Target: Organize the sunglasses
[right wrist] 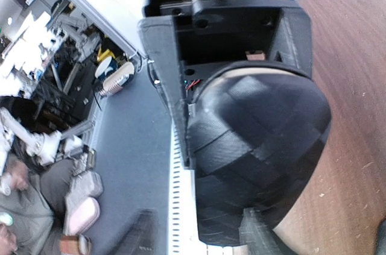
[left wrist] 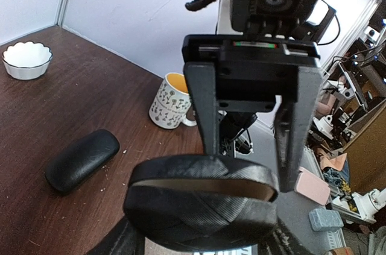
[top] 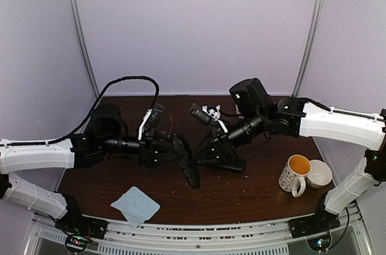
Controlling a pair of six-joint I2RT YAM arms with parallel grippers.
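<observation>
A black woven-pattern case (top: 188, 161) with a tan-lined opening hangs above the middle of the table. My left gripper (top: 176, 151) is shut on it. In the left wrist view, a narrow slit shows along the case's (left wrist: 202, 219) edge, tan inside. My right gripper (top: 199, 157) faces the case from the other side, fingers apart. In the right wrist view, one blurred right finger (right wrist: 256, 231) overlaps the lower end of the case (right wrist: 259, 140), the other stands clear of it. No sunglasses are visible.
A smooth black glasses case (left wrist: 82, 160) lies on the table, partly under my right gripper from above. A patterned mug (top: 294, 175) and a white bowl (top: 319, 173) stand at the right. A light blue cloth (top: 136, 205) lies front left.
</observation>
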